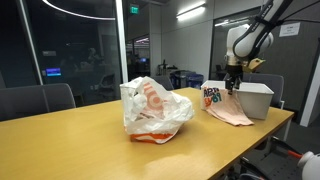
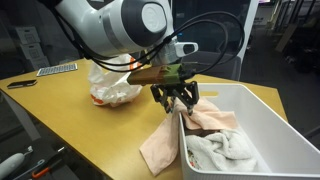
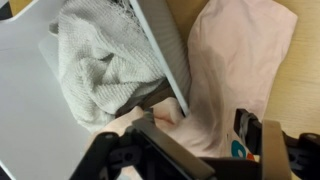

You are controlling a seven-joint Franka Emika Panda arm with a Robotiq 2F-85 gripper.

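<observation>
A pale pink cloth (image 1: 226, 105) with a dark and orange print hangs over the near wall of a white box (image 1: 256, 98) and spreads onto the table. In the wrist view the pink cloth (image 3: 232, 58) runs down between the parted fingers of my gripper. The same gripper (image 2: 177, 104) is low over the box's rim, its fingers close to the cloth; whether they touch it is hard to tell. Part of the cloth lies inside the box, beside a white knitted cloth (image 3: 105, 55).
A white plastic bag (image 1: 157, 112) with red print stands on the wooden table (image 1: 60, 140), left of the box. The table's left side is otherwise clear. A keyboard (image 2: 57, 69) lies at the far edge in the second exterior view.
</observation>
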